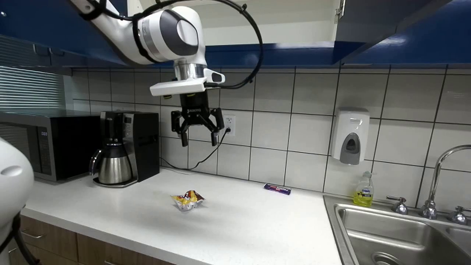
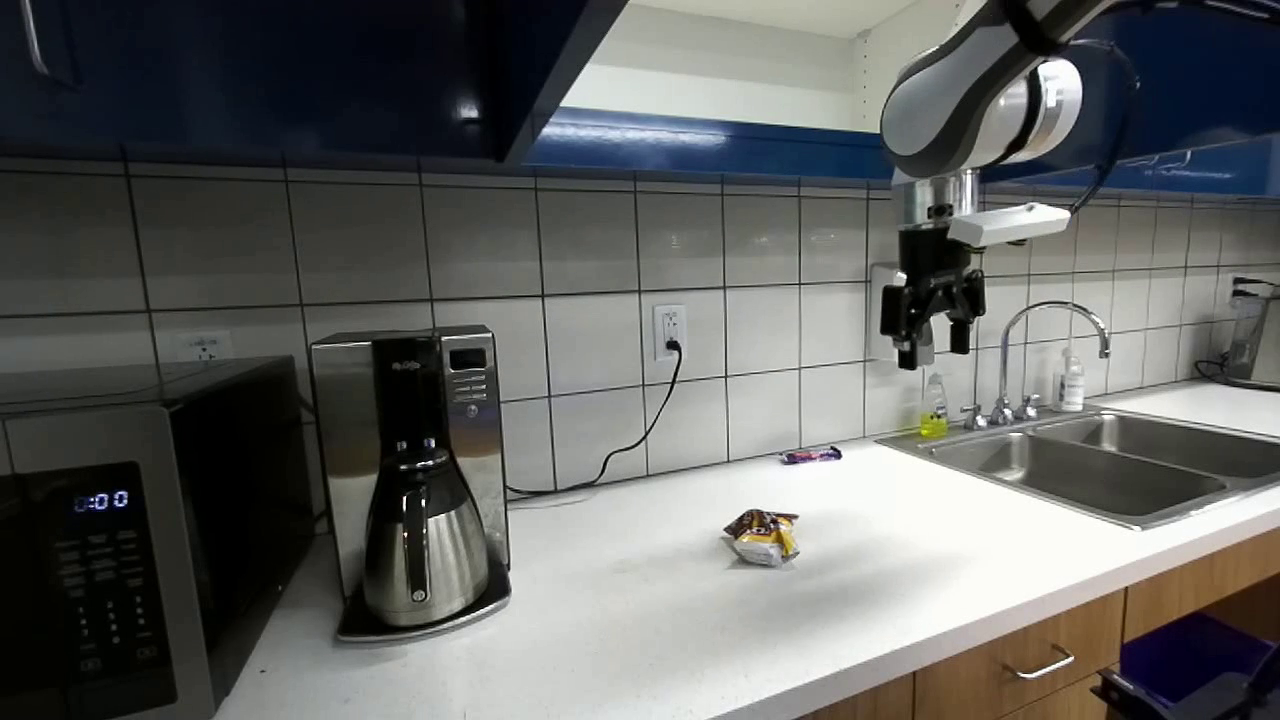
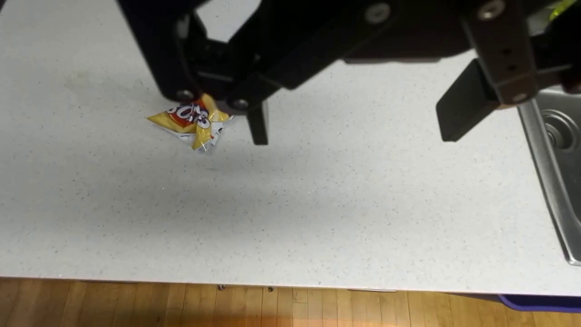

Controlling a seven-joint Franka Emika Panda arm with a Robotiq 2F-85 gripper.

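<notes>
A crumpled yellow snack bag (image 1: 188,201) lies on the white counter (image 1: 247,216), in front of the outlet. My gripper (image 1: 198,140) hangs well above the counter, open and pointing down, with nothing between its fingers. In exterior view 2 the gripper (image 2: 933,350) appears up and to the right of the bag (image 2: 764,538). From the wrist, the bag (image 3: 196,124) shows left of the left finger, part of it covered by the gripper linkage. A purple wrapped bar (image 1: 277,189) rests near the tiled wall, clear of the gripper.
A coffee maker (image 2: 474,420) with a steel carafe and a microwave (image 1: 48,143) stand at the left. To the right are a steel sink (image 1: 384,229), a tall faucet (image 1: 435,181) and a soap bottle (image 1: 364,190). Between bag and sink the counter is bare except for the purple wrapped bar near the wall.
</notes>
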